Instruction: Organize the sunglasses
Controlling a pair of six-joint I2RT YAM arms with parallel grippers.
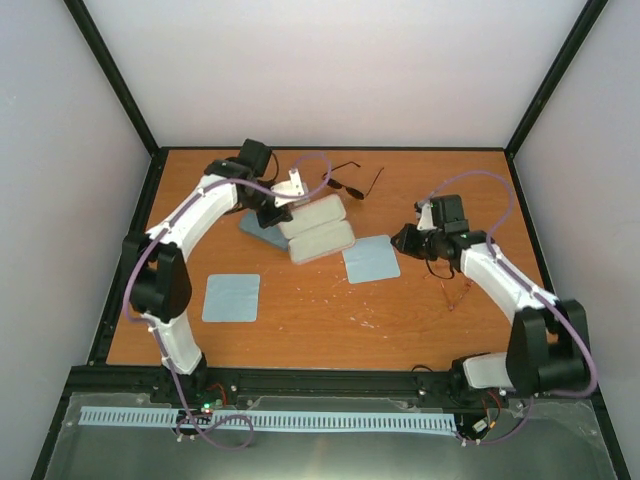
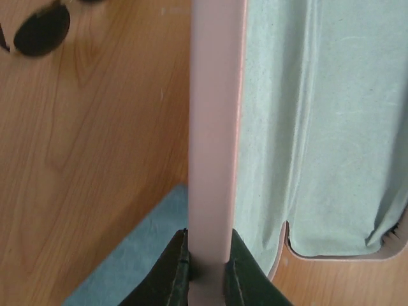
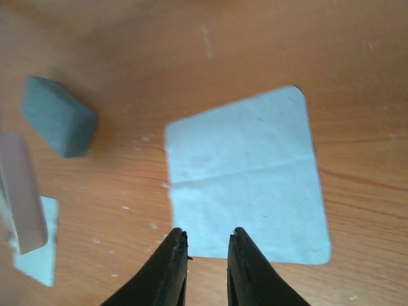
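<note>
An open glasses case (image 1: 320, 240) with pale lining hangs from my left gripper (image 1: 280, 212), which is shut on its edge; in the left wrist view its pink rim (image 2: 213, 127) fills the middle, between the fingers. Dark sunglasses (image 1: 355, 190) lie at the back, with one lens (image 2: 42, 30) visible top left in the left wrist view. My right gripper is part open and empty, near the right cloth (image 3: 248, 178). Thin amber-framed glasses (image 1: 453, 300) lie at the right.
A grey-blue case (image 1: 258, 228) is partly hidden behind the left gripper and open case. Another cloth (image 1: 230, 298) lies at front left. The front middle of the wooden table (image 1: 330, 335) is clear.
</note>
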